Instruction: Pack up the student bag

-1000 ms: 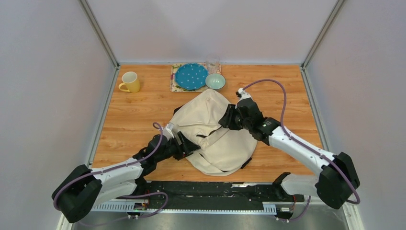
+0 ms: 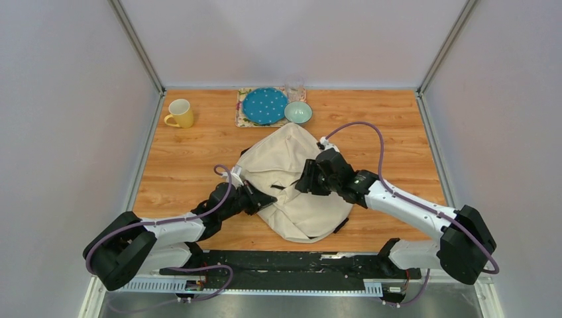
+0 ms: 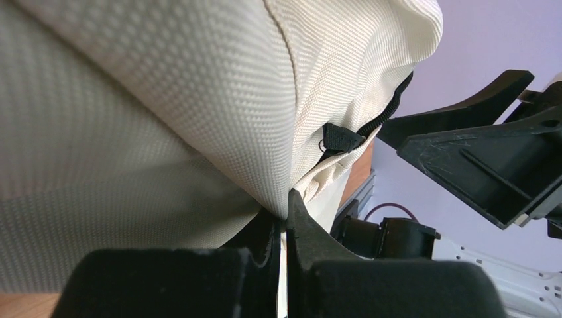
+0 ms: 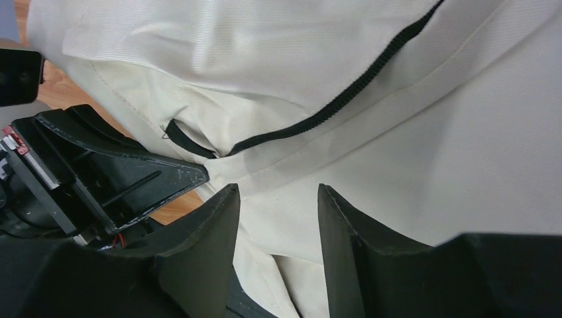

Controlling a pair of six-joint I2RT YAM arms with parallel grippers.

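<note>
A cream fabric bag [image 2: 311, 218] with a black zipper [image 4: 331, 106] lies flat and crumpled mid-table. My left gripper [image 2: 268, 199] is low on the bag's left part; in the left wrist view its fingertips [image 3: 298, 205] are closed at a fold of the fabric, though how much cloth is between them is unclear. My right gripper [image 2: 305, 185] hovers over the bag just right of the left one, open, with nothing between its fingers, facing the zip in the right wrist view.
A patterned tray [image 2: 242, 120] at the back holds a blue dotted plate [image 2: 264, 105], a mint bowl [image 2: 298, 112] and a clear glass [image 2: 295, 86]. A yellow mug [image 2: 180, 114] stands back left. Bare wood lies to either side of the bag.
My right gripper has moved left and down toward the left one, over the bag's middle. The left arm has shifted slightly, and its fingers appear more closed than earlier.
</note>
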